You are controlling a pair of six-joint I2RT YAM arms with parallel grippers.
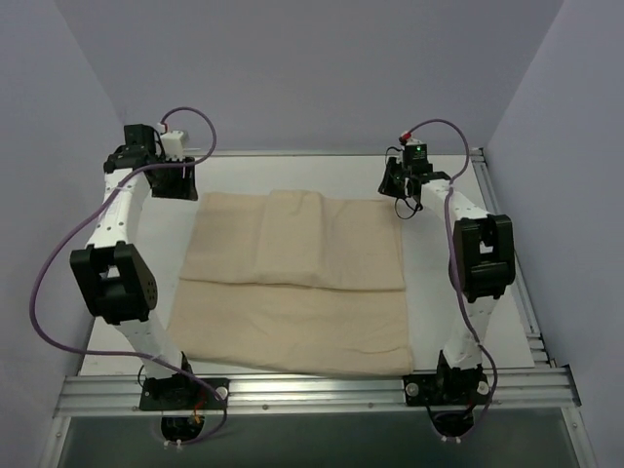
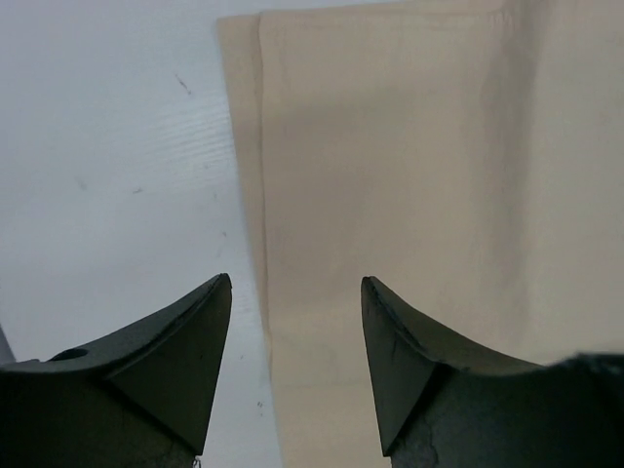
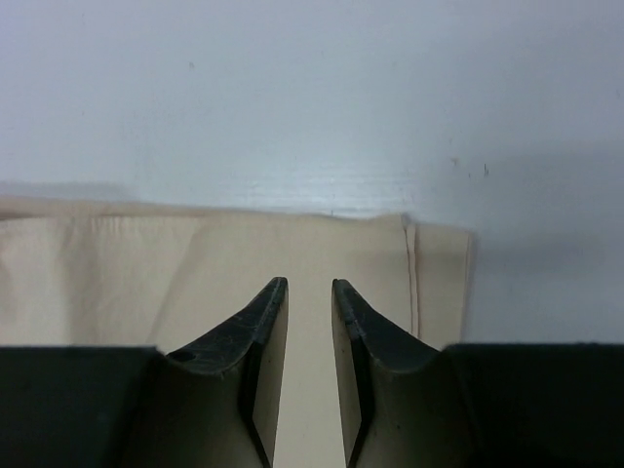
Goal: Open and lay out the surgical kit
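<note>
The tan cloth wrap [image 1: 292, 327] lies on the white table. Its front part is spread flat toward me, and the back part is still a folded layer with a raised pleat [image 1: 291, 234] in the middle. Over the back left corner stands my left gripper [image 1: 188, 183], open, with only cloth and table showing beyond its fingers [image 2: 205, 331]. My right gripper [image 1: 387, 185] is at the back right corner; its fingertips are apart, pointing at the cloth's top layer [image 3: 302, 244]. Whether the right fingers touch the cloth is unclear. No instruments are visible.
White table [image 1: 292, 171] shows bare behind the cloth and along both sides. Metal rails [image 1: 322, 385] edge the table, and grey walls [image 1: 556, 195] stand left, right and behind. Purple cables [image 1: 458, 263] loop from both arms.
</note>
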